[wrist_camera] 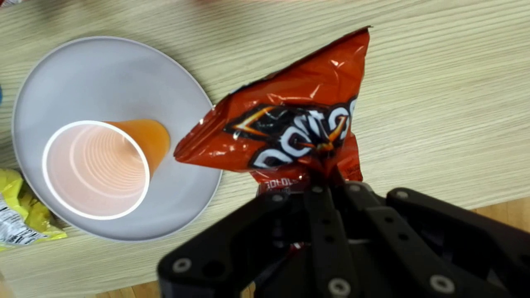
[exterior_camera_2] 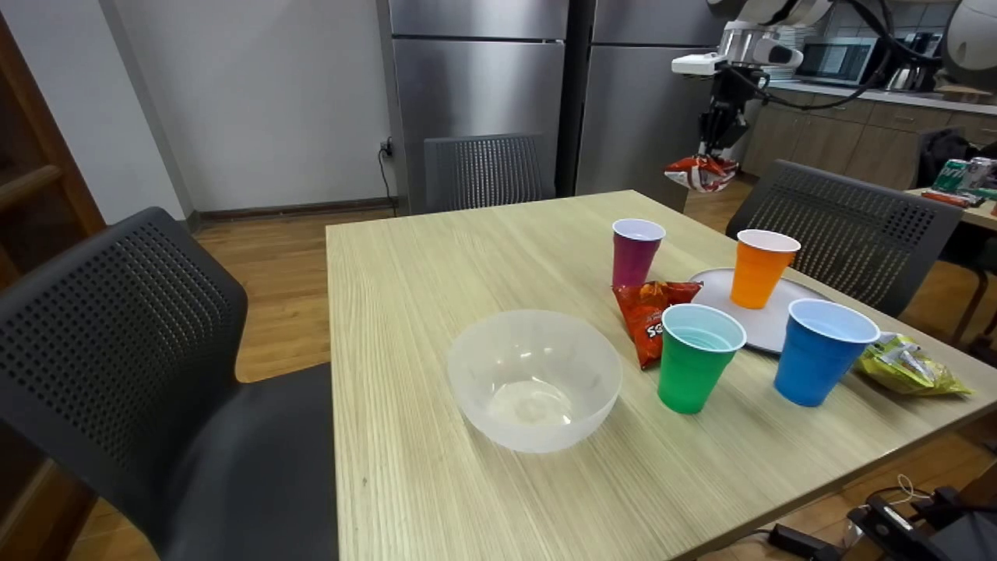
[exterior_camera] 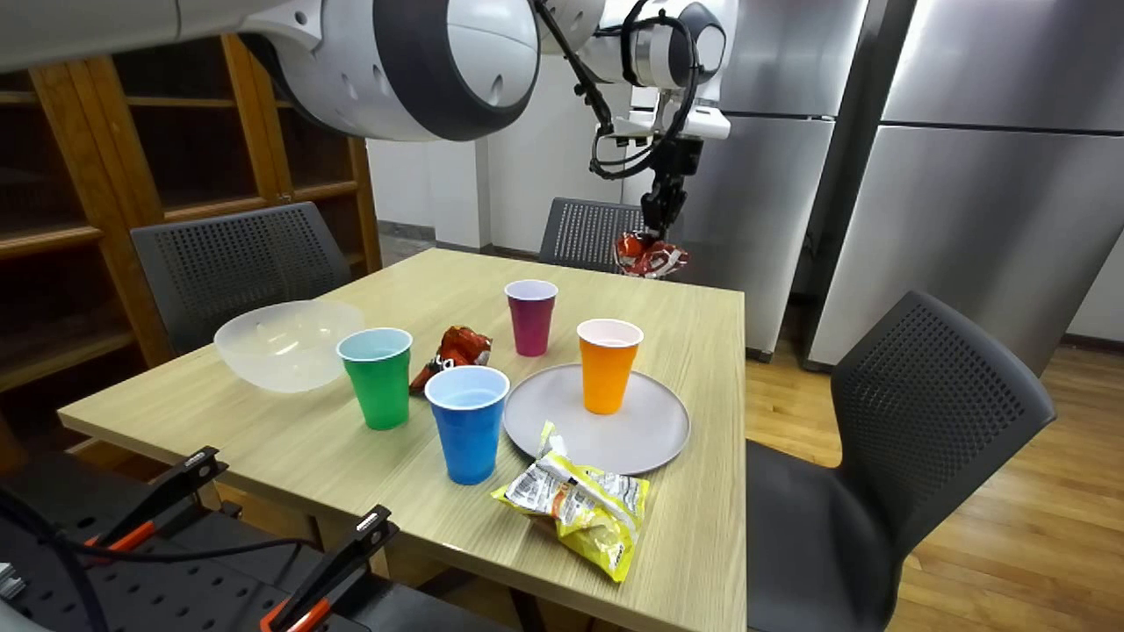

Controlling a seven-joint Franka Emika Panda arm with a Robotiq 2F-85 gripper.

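Over the far right part of the table hangs a red Doritos bag (wrist_camera: 298, 114), raised above the surface. My gripper is shut on it, pinching the crumpled bag, whose lower part is partly hidden behind the black fingers in the wrist view. In exterior view 1 the gripper (exterior_camera: 655, 233) points downward. A second red bag (exterior_camera_2: 649, 313) lies on the table by the green cup (exterior_camera_2: 696, 360). The pale bowl (exterior_camera_2: 534, 379) looks empty. An orange cup (exterior_camera: 608, 369) stands upright on the grey plate (exterior_camera: 659, 427).
A purple cup (exterior_camera: 531, 316) stands behind the plate, a blue cup (exterior_camera: 466, 427) before it to the left. A yellow bag (exterior_camera: 585, 506) lies near the table's front edge. Chairs (exterior_camera: 906, 442) surround the table. Its far middle is clear.
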